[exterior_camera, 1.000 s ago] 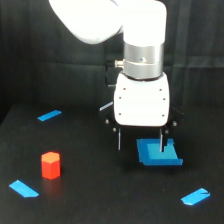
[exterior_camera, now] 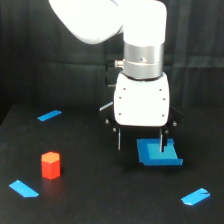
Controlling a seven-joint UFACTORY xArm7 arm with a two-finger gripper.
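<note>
My gripper hangs from the white arm, pointing down over the dark table, its two thin dark fingers set wide apart. Nothing shows between them. A blue square piece or shallow tray lies below and to the right, partly covered by the right finger in this view. Off to the left, apart from the gripper, a small red-orange hexagonal block rests on the table. How high the fingers are above the table is hard to tell.
Blue tape-like strips lie at the back left, front left and front right. The dark table between the block and the blue square is clear. Behind it hangs a dark backdrop.
</note>
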